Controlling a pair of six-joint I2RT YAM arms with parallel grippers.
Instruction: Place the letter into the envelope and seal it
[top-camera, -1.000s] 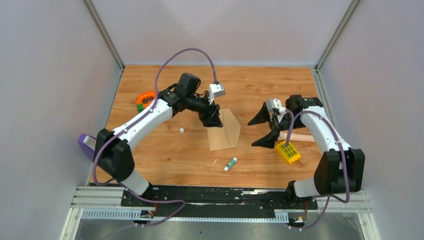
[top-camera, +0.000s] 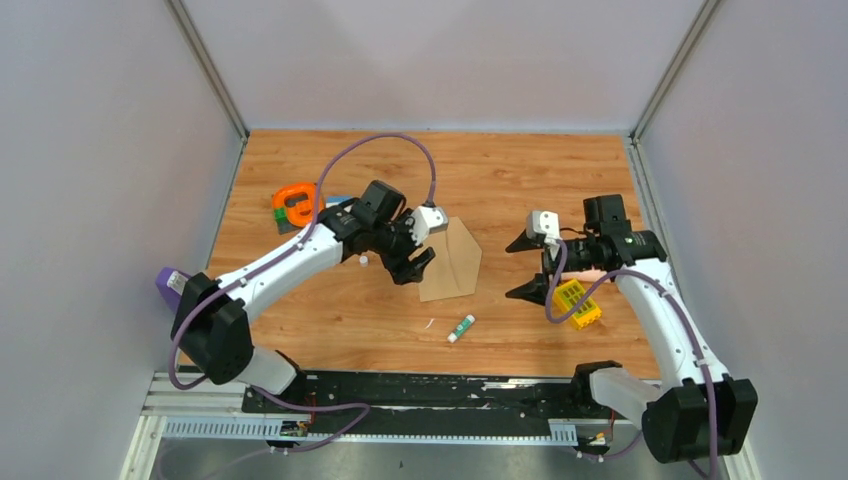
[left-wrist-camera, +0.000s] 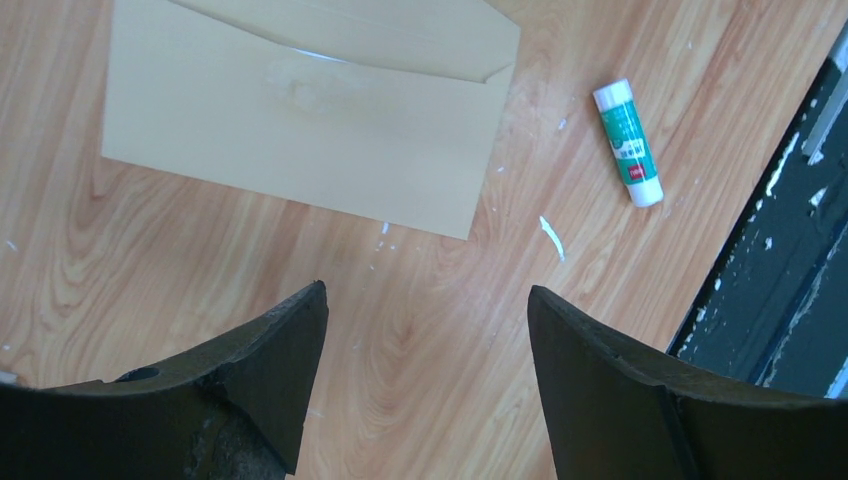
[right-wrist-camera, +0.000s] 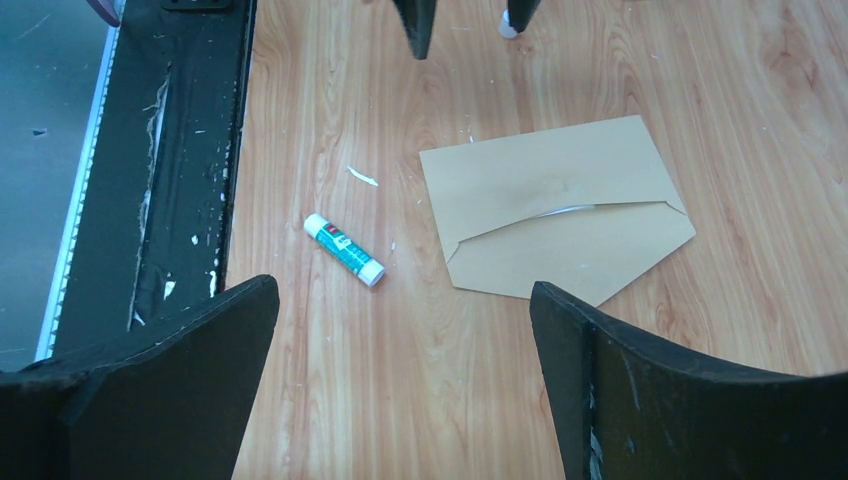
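The tan envelope (top-camera: 450, 275) lies flat on the table, its pointed flap folded open to the right in the top view. A thin white strip, likely the letter (right-wrist-camera: 567, 211), shows in the envelope's mouth; most of it is hidden. My left gripper (top-camera: 412, 268) hovers by the envelope's left edge, fingers (left-wrist-camera: 275, 345) apart and empty. Off the envelope's right side, my right gripper (top-camera: 508, 270) is open with only bare table seen between its fingers. A green-and-white glue stick (top-camera: 461, 328) rests on the wood below the envelope.
A small white cylinder (top-camera: 363, 261) sits left of the envelope. An orange tool (top-camera: 297, 204) lies at the back left. Under the right arm are a yellow block (top-camera: 577, 304) and a pink roll. Bare wood lies between the envelope and right gripper.
My left gripper has come lower and slightly left, towards the envelope's lower left side. The right gripper has shifted a little, its arm swinging outward. Envelope and glue stick stay put.
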